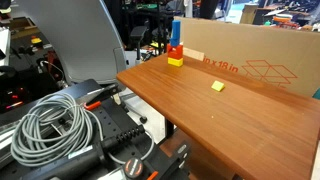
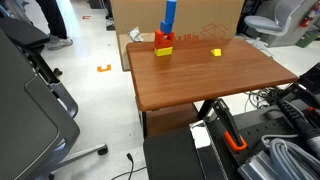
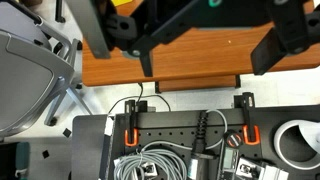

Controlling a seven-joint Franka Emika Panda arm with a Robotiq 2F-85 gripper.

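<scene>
On the wooden table stands a small stack: a yellow block at the bottom, a red block above it and a tall blue piece on top. Each exterior view shows the same blue piece upright over the red block. A small loose yellow block lies apart from the stack. My gripper is open in the wrist view, its dark fingers wide apart over the table's edge, with nothing between them. Something yellow shows at that view's upper border. The exterior views do not show the gripper clearly.
A dark bench with orange-handled clamps, a coiled grey cable and a roll of white tape adjoins the table. Cardboard stands along one side. Much of the tabletop is bare.
</scene>
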